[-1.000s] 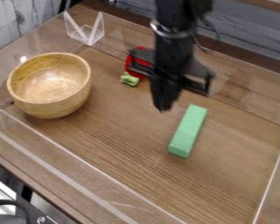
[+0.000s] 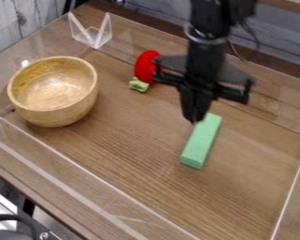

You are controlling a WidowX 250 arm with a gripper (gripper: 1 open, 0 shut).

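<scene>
My gripper (image 2: pixel 195 112) hangs over the middle of the wooden table, shut, with nothing visible between its fingers. Just below and right of it lies a long mint-green block (image 2: pixel 201 141). Behind it to the left are a red object (image 2: pixel 145 66), partly hidden by the arm, and a small light-green piece (image 2: pixel 139 86). I cannot tell from this single view how high the gripper is above the table.
A large tan bowl (image 2: pixel 55 92) sits at the left. A clear container (image 2: pixel 90 30) stands at the back left. The front and right of the table are mostly bare.
Over the last second the gripper has shifted slightly to the right. The objects on the table look unmoved.
</scene>
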